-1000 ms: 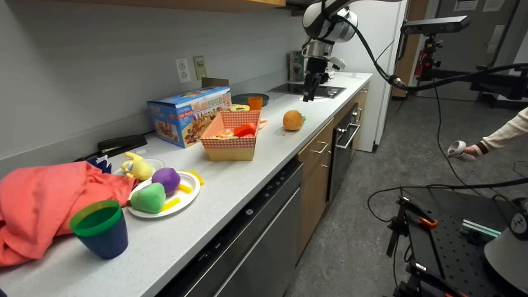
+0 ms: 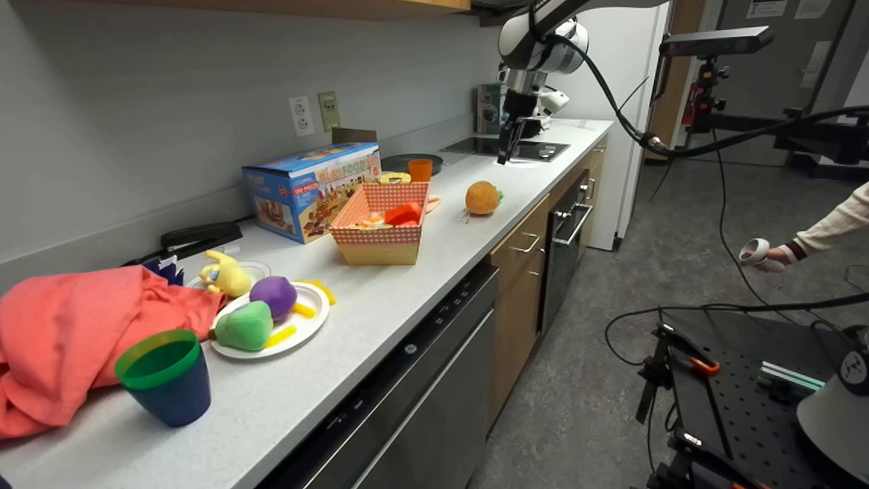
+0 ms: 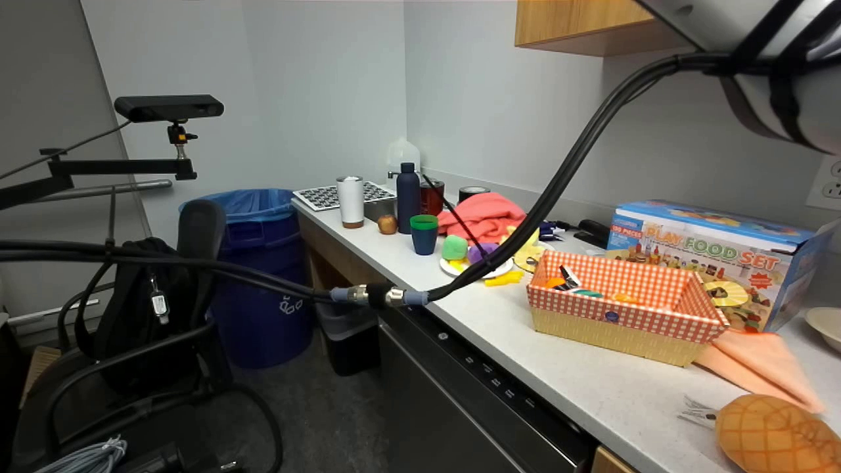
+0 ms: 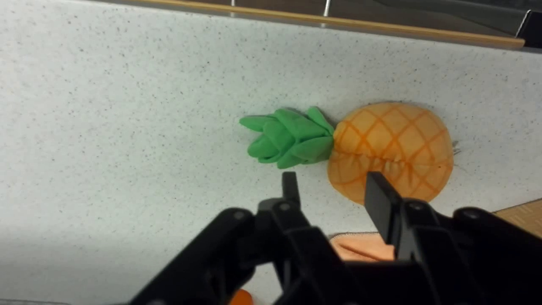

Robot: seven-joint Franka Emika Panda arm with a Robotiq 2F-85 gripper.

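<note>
A plush pineapple point(image 4: 396, 137) with an orange, criss-crossed body and green leaves point(image 4: 292, 137) lies on its side on the pale counter. In the wrist view my gripper has its two fingers apart, with bare counter showing between the tips. The right-hand finger point(image 4: 378, 203) overlaps the lower edge of the pineapple's body in the picture. From the first exterior view, the gripper point(image 2: 506, 155) hangs above the counter, beyond the pineapple point(image 2: 482, 198) and clear of it. Exterior view 2 shows only part of the pineapple point(image 3: 776, 433), at the lower right corner; the gripper is outside that view.
A red-checked basket point(image 2: 383, 236) holding toy food stands beside a play food box point(image 2: 309, 191). Behind the pineapple lie a peach cloth point(image 3: 761, 366) and an orange cup point(image 2: 420, 170). A cooktop point(image 2: 529, 151) lies farther along. The counter's front edge is close to the pineapple.
The wrist has turned and tilted a little, so the gripper looks slightly different in the first exterior view. The pineapple and the other counter items stay put.
</note>
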